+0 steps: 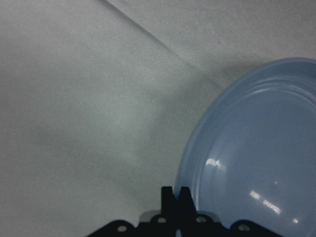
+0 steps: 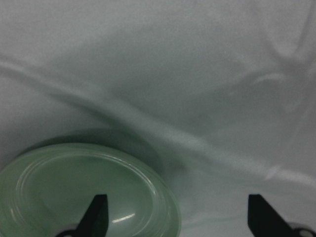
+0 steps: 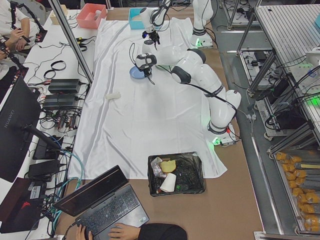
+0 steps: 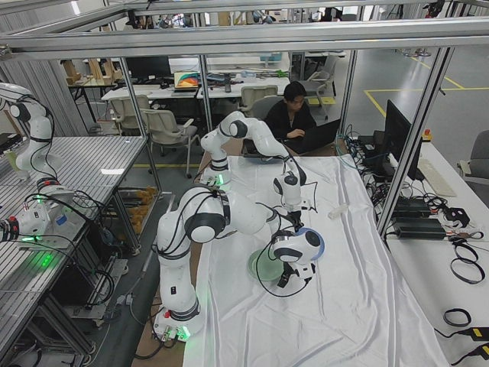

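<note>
A blue plate (image 3: 138, 73) lies on the white cloth under the near arm in the camera left view. In the left wrist view, my left gripper is shut on its left rim. A green plate (image 4: 262, 264) shows in the camera right view, partly behind an arm. In the right wrist view, my right gripper stands open over the green plate's edge and bare cloth, holding nothing.
A small pale object (image 3: 113, 95) lies on the cloth's left. A black bin (image 3: 190, 182) with assorted items stands at the near edge, a blue bin (image 3: 135, 23) at the far edge. The cloth's near middle is clear.
</note>
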